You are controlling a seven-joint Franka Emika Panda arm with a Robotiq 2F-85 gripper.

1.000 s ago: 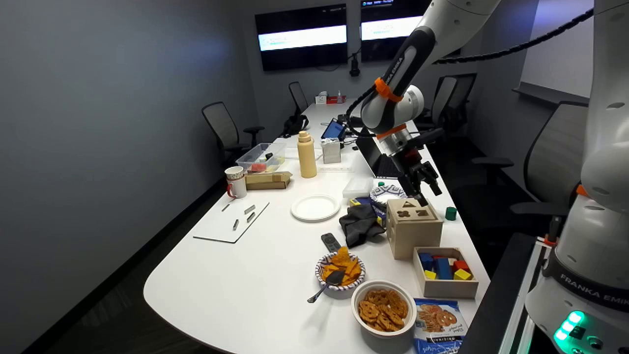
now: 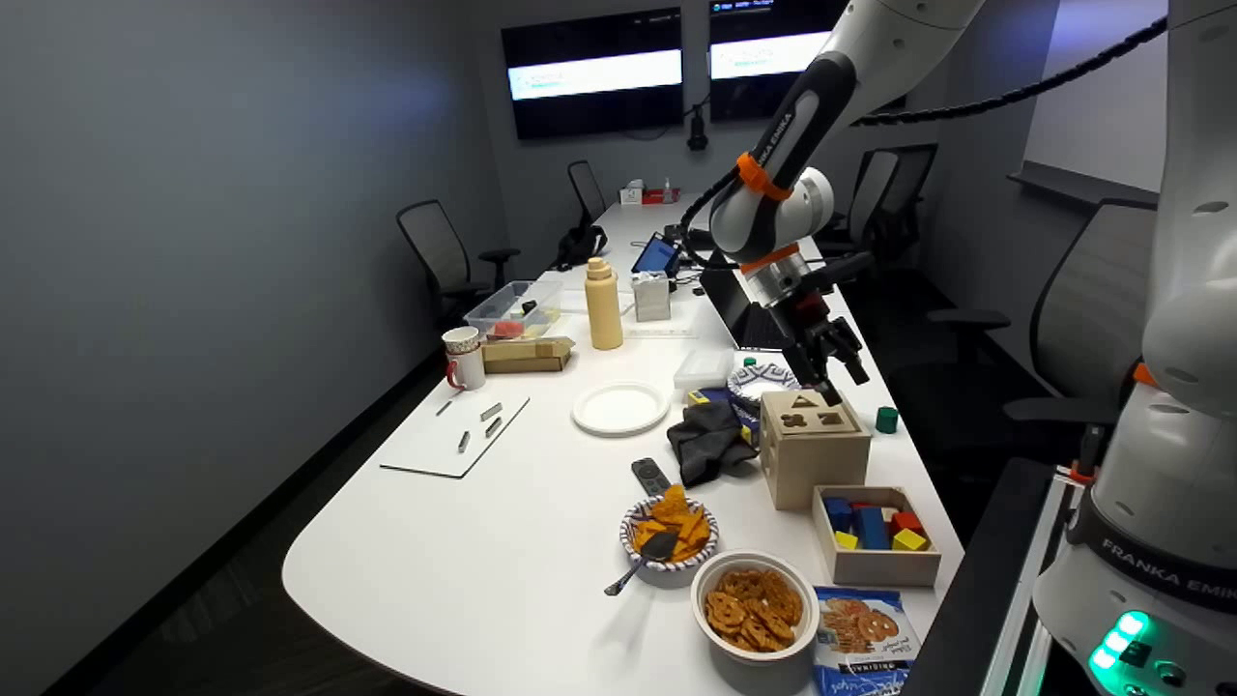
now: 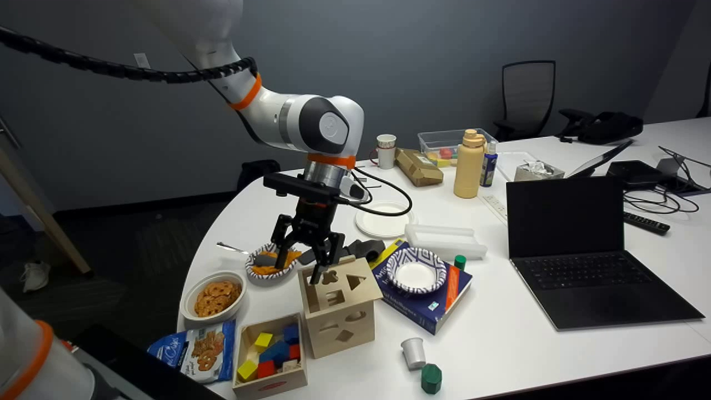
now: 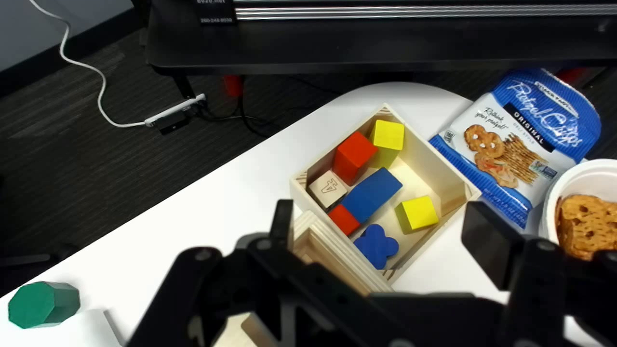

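Observation:
My gripper is open, its two dark fingers wide apart with nothing held between them. In the second exterior view it hangs over the wooden shape-sorter box [image 3: 343, 333], whose lid has cut-out holes. Beside that box stands an open wooden tray [image 4: 457, 196]. Inside the tray lie a blue block [image 4: 371, 195], a taller red block [image 4: 354, 156], yellow blocks such as one cube [image 4: 417, 214], a blue flower-shaped block [image 4: 376, 245] and a plain wooden cube [image 4: 327, 189]. A green block [image 3: 431, 379] rests on the table near a small grey cup [image 3: 413, 352].
A blue pretzel bag [image 2: 864, 638], a bowl of pretzel crisps [image 2: 754, 607] and a bowl of chips [image 2: 670, 530] crowd the near side. A patterned bowl [image 3: 416, 270] sits on a book [image 3: 434, 313]; a laptop [image 3: 586, 280] stands beyond. The table's left front [image 2: 464, 580] is clear.

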